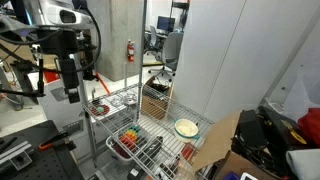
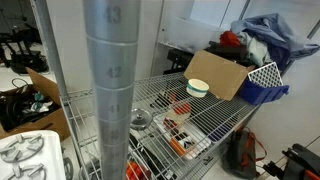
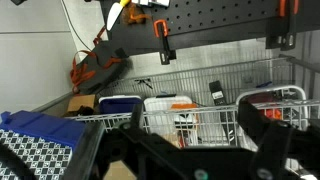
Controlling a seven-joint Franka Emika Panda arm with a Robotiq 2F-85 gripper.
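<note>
My gripper (image 1: 72,95) hangs from the arm at the left in exterior view 1, over the near left side and away from the objects on the wire rack (image 1: 155,120). In the wrist view the open gripper has its dark fingers at the bottom, spread apart, and no held object shows. A round pale bowl (image 1: 186,128) stands on the rack; exterior view 2 shows the bowl (image 2: 197,88) with a green rim. Near it sit a pinkish cup (image 2: 182,108) and a round metal lid (image 2: 140,118). A wire basket (image 1: 126,143) holds colourful items.
An open cardboard box (image 1: 217,145) stands at the rack's right end, beside a pile of dark items (image 1: 262,135). A grey post (image 2: 112,80) blocks part of exterior view 2. A perforated dark plate (image 3: 220,20) crosses the top of the wrist view.
</note>
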